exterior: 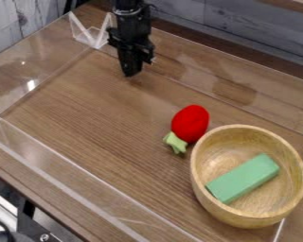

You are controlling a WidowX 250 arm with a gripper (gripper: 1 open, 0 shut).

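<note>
My dark gripper point(130, 60) hangs at the top centre of the camera view over the back part of the wooden table point(79, 128), shut, with nothing visible between its fingers. To the lower right lie a red object point(191, 122) with a pale green end point(176, 143) and a round beige bowl point(268, 151) holding a green block point(242, 179).
Clear plastic pieces point(91, 30) sit at the back left beside the arm. The white back wall runs along the top right. The middle and left of the table are bare.
</note>
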